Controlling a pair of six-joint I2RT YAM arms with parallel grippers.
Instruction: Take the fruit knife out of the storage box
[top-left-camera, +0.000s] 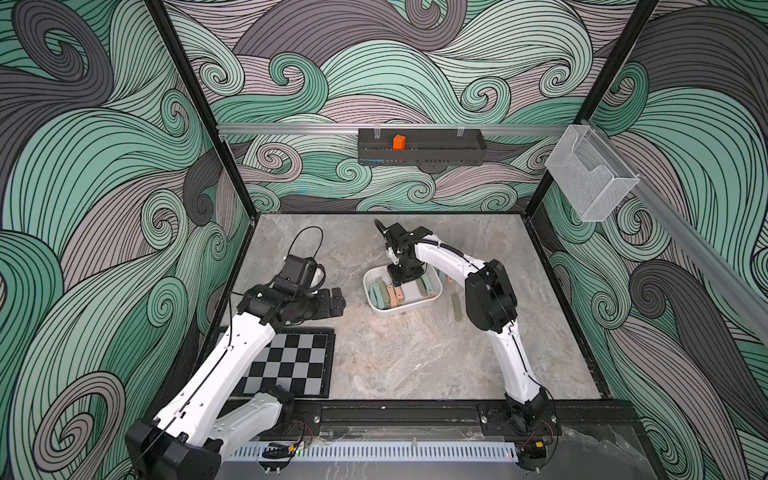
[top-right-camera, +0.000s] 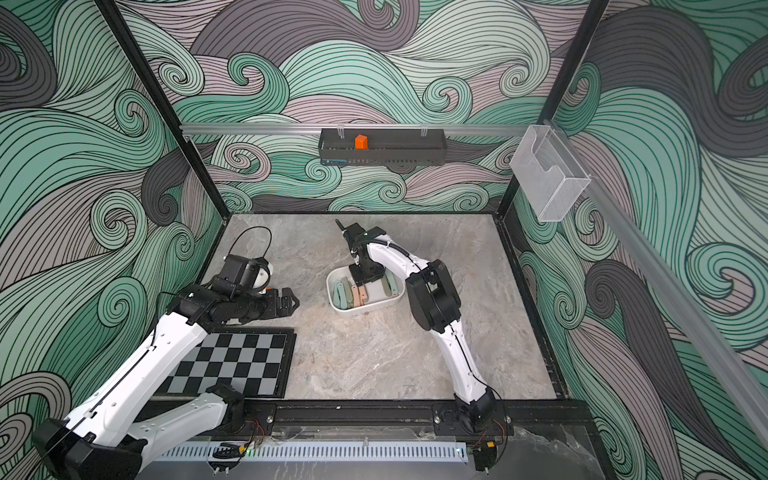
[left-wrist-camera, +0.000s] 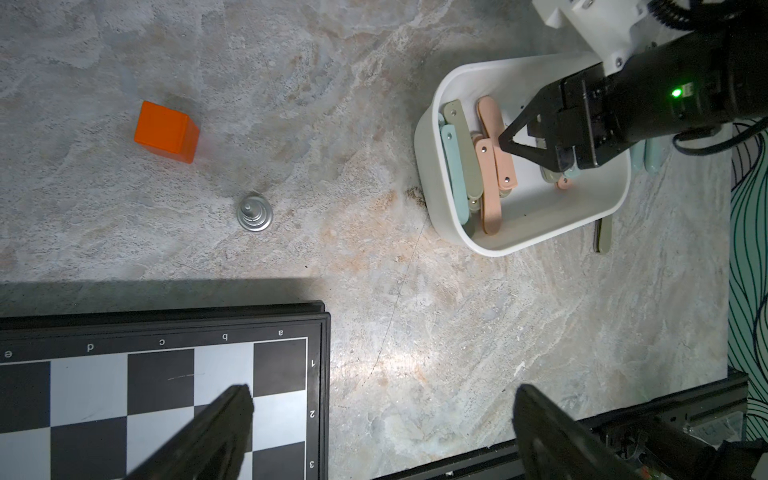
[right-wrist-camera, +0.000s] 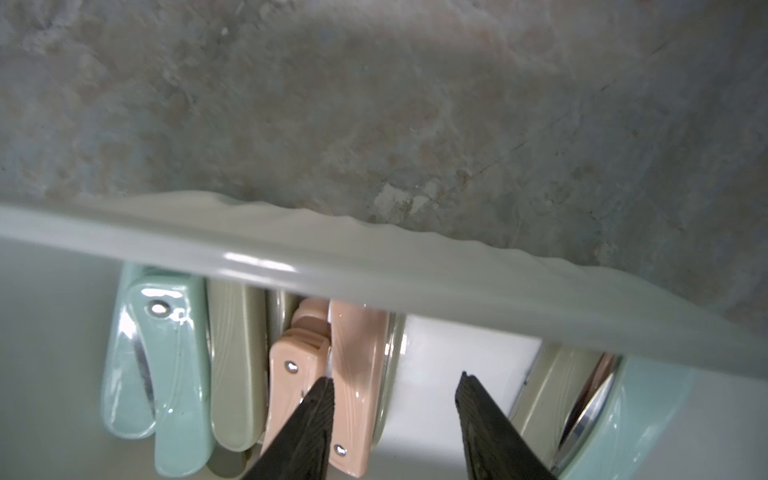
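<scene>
In the left wrist view a white storage box (left-wrist-camera: 448, 232) holds folding fruit knives in mint (left-wrist-camera: 454, 172), olive and pink (left-wrist-camera: 488, 196). My right gripper is low inside the box, fingertips apart near a pink knife (right-wrist-camera: 356, 360), with an olive and mint pair (right-wrist-camera: 560, 384) to the other side; I see nothing held. My left gripper hangs open over the table beside the chessboard, left of the box, its fingers empty.
An orange cube (left-wrist-camera: 164, 129) and a small silver object (left-wrist-camera: 254, 211) stand on the table. The chessboard (left-wrist-camera: 320, 360) lies front left. A few more knives (left-wrist-camera: 601, 236) lie right of the box. The front middle of the table is clear.
</scene>
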